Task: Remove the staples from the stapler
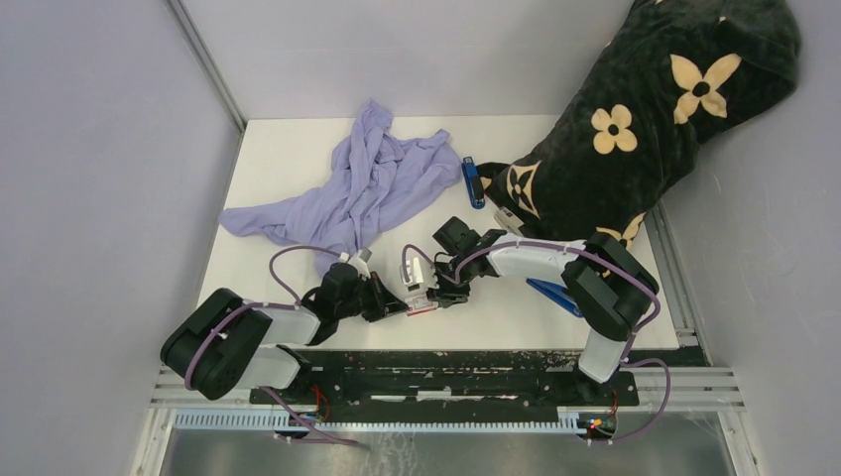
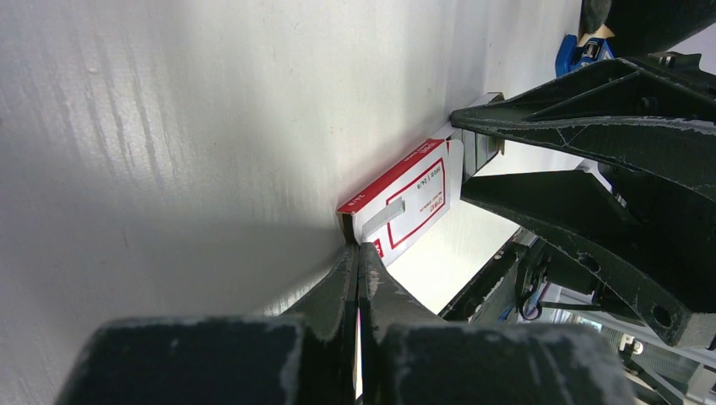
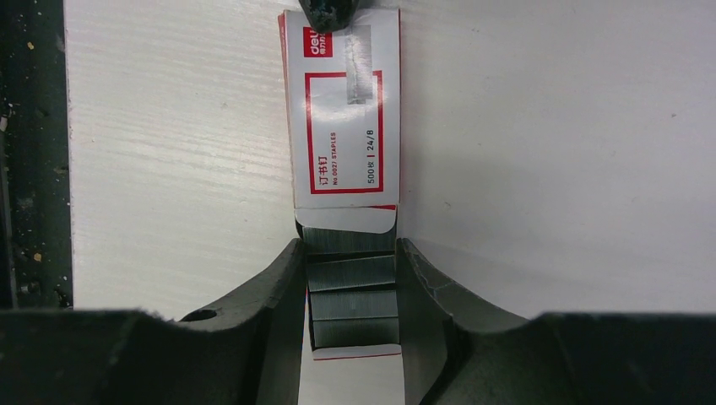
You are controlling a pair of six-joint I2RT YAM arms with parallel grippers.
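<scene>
A white-and-red staple box (image 3: 342, 126) lies on the table near its front edge, its sleeve slid partly off rows of staples (image 3: 350, 299). My right gripper is shut on that exposed staple part. My left gripper is shut, its tips at the far end of the sleeve, with the thin card pinched between them. A blue stapler (image 1: 473, 182) lies at the back beside the cloth; another long blue object (image 1: 555, 297) lies under my right arm, partly hidden.
A lilac cloth (image 1: 357, 188) covers the back left, and a dark flowered plush bundle (image 1: 635, 119) the back right. The front edge (image 1: 397, 348) is close below both grippers.
</scene>
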